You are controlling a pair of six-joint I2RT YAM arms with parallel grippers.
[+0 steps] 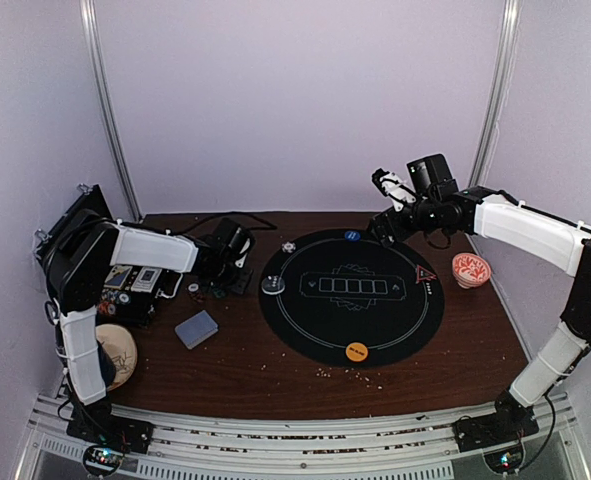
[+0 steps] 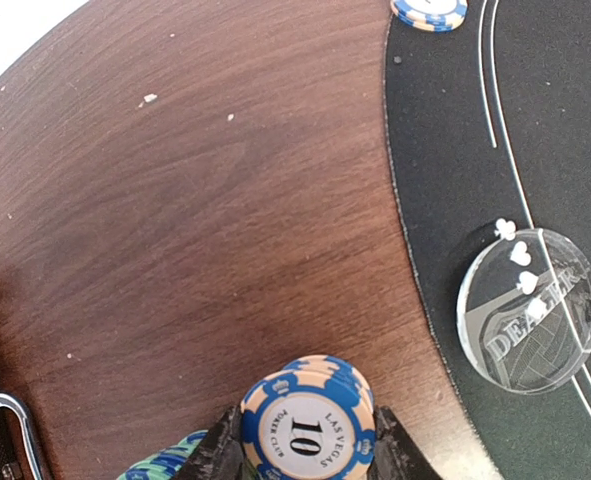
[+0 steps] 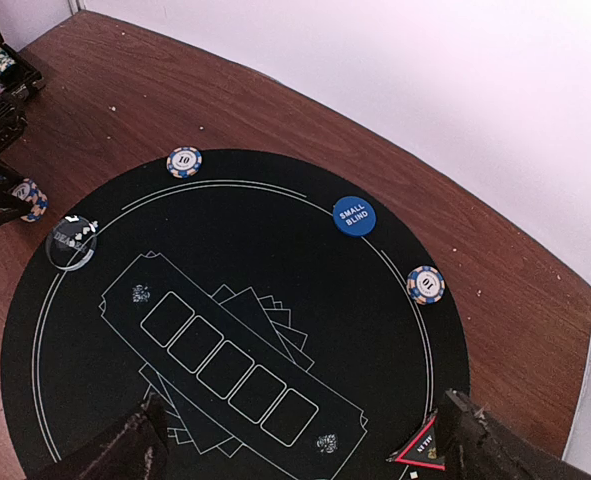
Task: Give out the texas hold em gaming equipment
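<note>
My left gripper is shut on a blue-and-cream "10" poker chip, left of the round black mat. A clear dealer disc lies on the mat's left edge. Other "10" chips lie on the mat, with a blue small blind button, a red triangle marker and an orange button. My right gripper is open, high over the mat's back right.
An open case of gear stands at left, with a clear card box and a round container in front. A red-patterned bowl sits at right. Small crumbs lie before the mat; the front middle is mostly free.
</note>
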